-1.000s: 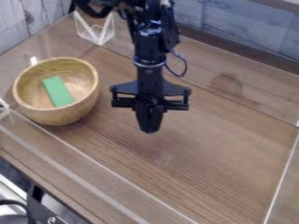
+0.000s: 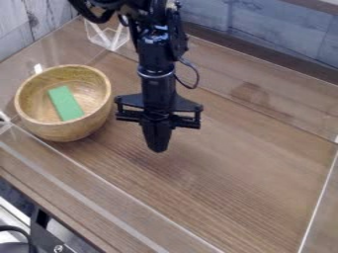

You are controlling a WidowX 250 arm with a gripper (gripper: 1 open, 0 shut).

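Note:
The black robot arm hangs from the top centre, its gripper (image 2: 158,126) low over the bare wooden table, right of a wooden bowl. The two black fingers point downward; whether anything is between them or how far apart they stand is hard to tell. The wooden bowl (image 2: 97,84) on the left holds a green block (image 2: 63,105).
The wooden table (image 2: 238,168) is clear to the right and in front. A clear acrylic piece (image 2: 106,30) stands at the back left. A wall (image 2: 264,35) lines the back, and cables lie at the bottom left corner.
The gripper has shifted slightly left, toward the bowl. The bowl and green block look unmoved.

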